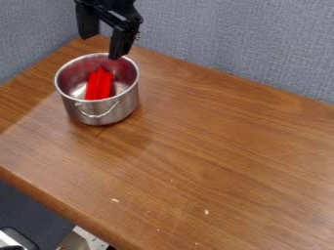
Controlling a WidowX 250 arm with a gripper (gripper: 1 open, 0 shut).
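A metal pot (120,103) with a thin wire handle stands on the wooden table at the upper left. Inside it lies a red object (100,84). The black gripper (102,37) hangs above and behind the pot near the top edge, clear of the red object. Whether its fingers are open or shut is hard to make out.
The wooden table (222,156) is bare to the right and in front of the pot. A grey wall (241,44) rises behind it, and a dark area lies beyond the table's lower left edge.
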